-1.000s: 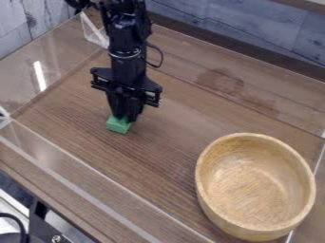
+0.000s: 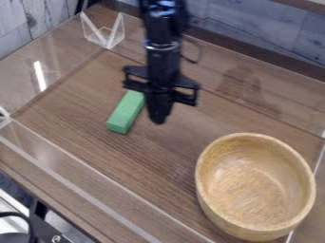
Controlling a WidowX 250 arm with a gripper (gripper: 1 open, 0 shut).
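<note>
My gripper (image 2: 160, 99), black and blurred by motion, is in the upper middle of the camera view, shut, with nothing visible between its fingers. A green block (image 2: 124, 112) lies on the wooden table just to the left of it, largely uncovered.
A large empty wooden bowl (image 2: 256, 144) stands at the lower right. The table (image 2: 89, 161) is clear at the left and at the back right. Grey walls border the back, with a white object at the upper left.
The gripper has moved right, off the green block that it covered earlier, so the block now shows. The block looks to be in about the same place.
</note>
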